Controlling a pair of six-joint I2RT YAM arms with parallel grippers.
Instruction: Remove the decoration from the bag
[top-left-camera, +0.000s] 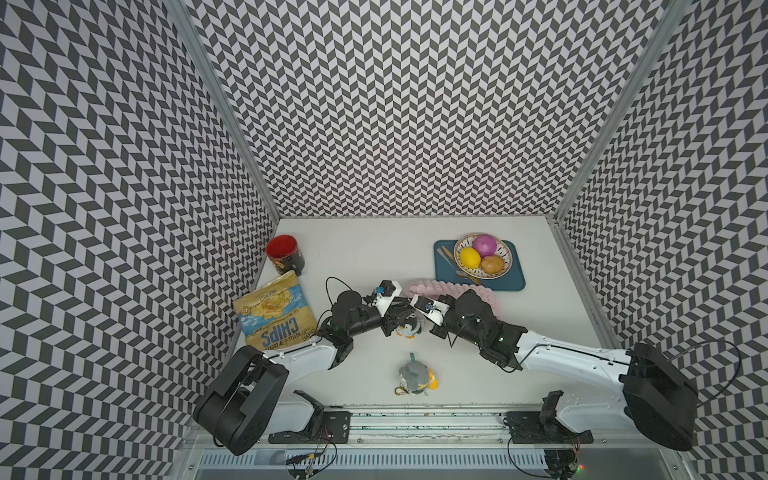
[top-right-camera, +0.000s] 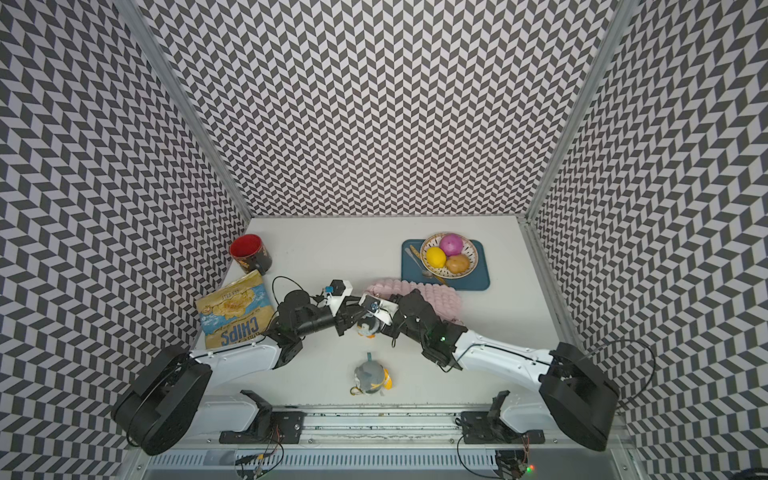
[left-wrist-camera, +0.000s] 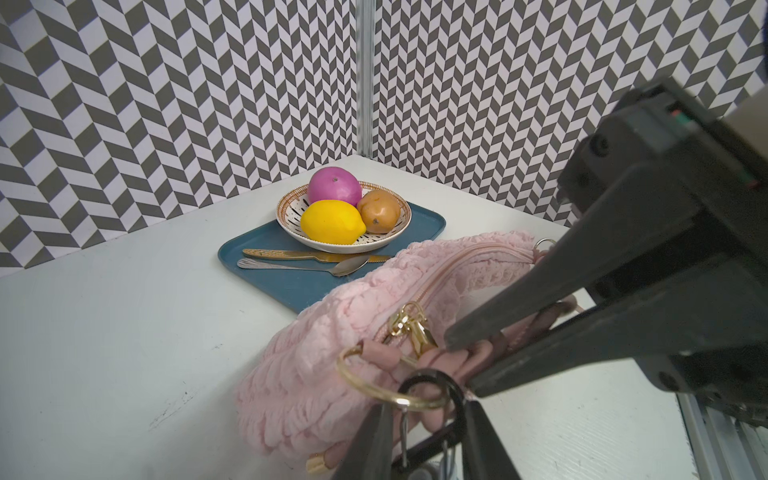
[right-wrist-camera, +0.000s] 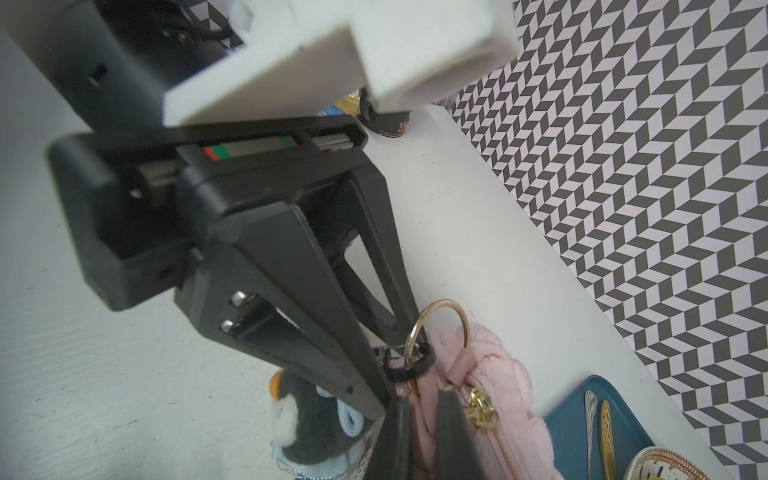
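Observation:
A pink fluffy bag (left-wrist-camera: 320, 360) with a gold ring (left-wrist-camera: 352, 376) lies mid-table, largely hidden by both arms from above. A black clip (left-wrist-camera: 456, 400) hooks through that ring. Below the clip is a grey plush decoration (right-wrist-camera: 308, 424) with an orange beak. My left gripper is at the clip, its fingers parted with the clip between them; I cannot tell whether they press on it. Right alongside, my right gripper is shut on the bag's pink strap (left-wrist-camera: 480, 356).
Another grey plush toy (top-left-camera: 414, 376) lies nearer the front edge. A blue tray (top-left-camera: 516, 276) with a fruit bowl (top-left-camera: 457, 254) stands at the back right. At left are a chips bag (top-left-camera: 276, 312) and a red-lined mug (top-left-camera: 286, 254). The two grippers nearly touch.

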